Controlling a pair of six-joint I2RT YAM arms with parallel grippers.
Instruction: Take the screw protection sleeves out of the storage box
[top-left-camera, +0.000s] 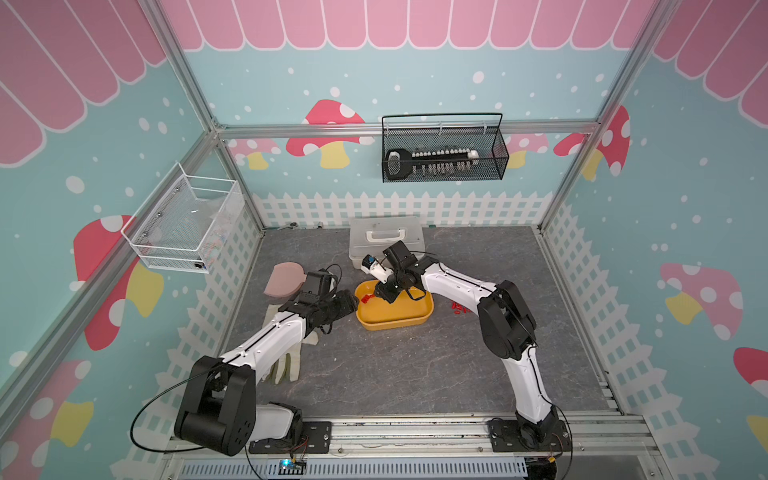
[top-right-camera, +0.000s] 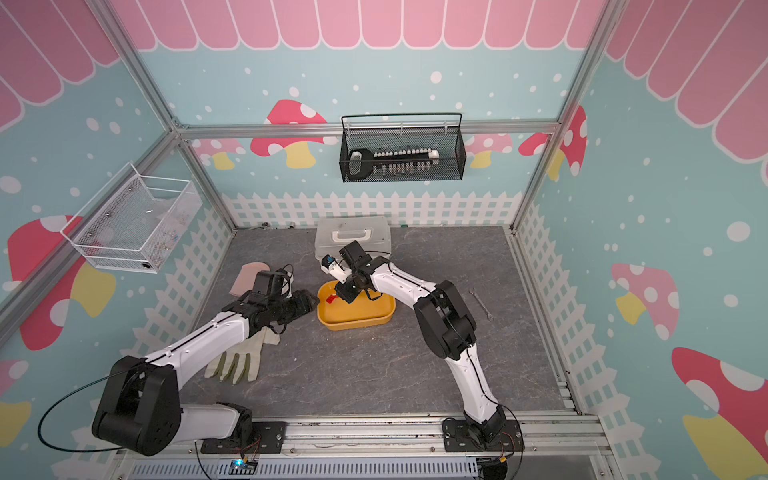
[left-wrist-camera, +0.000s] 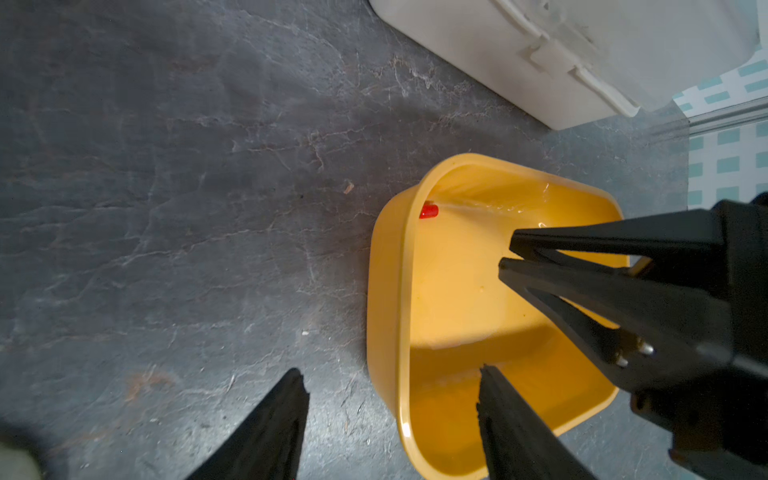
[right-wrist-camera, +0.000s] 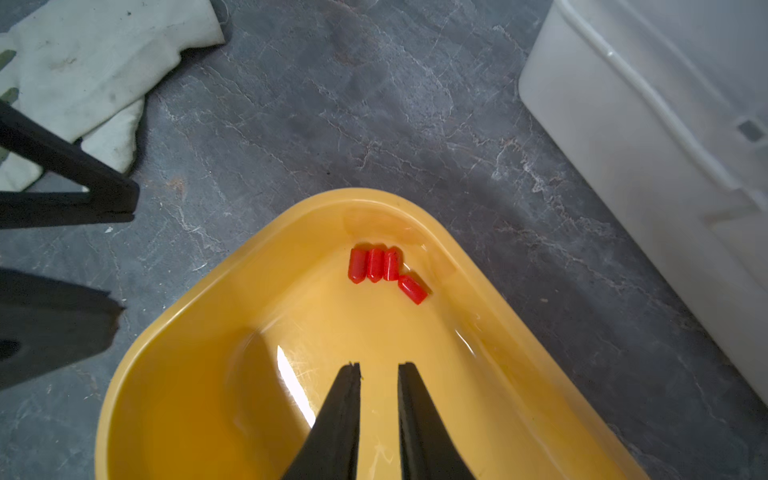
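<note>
Several red sleeves (right-wrist-camera: 375, 264) lie on the floor of the yellow box (right-wrist-camera: 360, 193), bunched in one corner. In the left wrist view one sleeve (left-wrist-camera: 429, 210) peeks out behind the box's rim. My right gripper hangs over the box, fingers part open with a narrow empty gap, short of the sleeves. At the box's left side, my left gripper is open wider, one finger outside the wall and the other over the box in that view; nothing is between them. More red pieces (top-left-camera: 459, 307) lie on the table right of the box.
A grey-white toolbox (top-left-camera: 387, 240) stands just behind the yellow box. Gloves (top-right-camera: 237, 360) and a pink board (top-left-camera: 285, 280) lie at left, a wrench (top-right-camera: 480, 304) at right. The table's front middle is clear.
</note>
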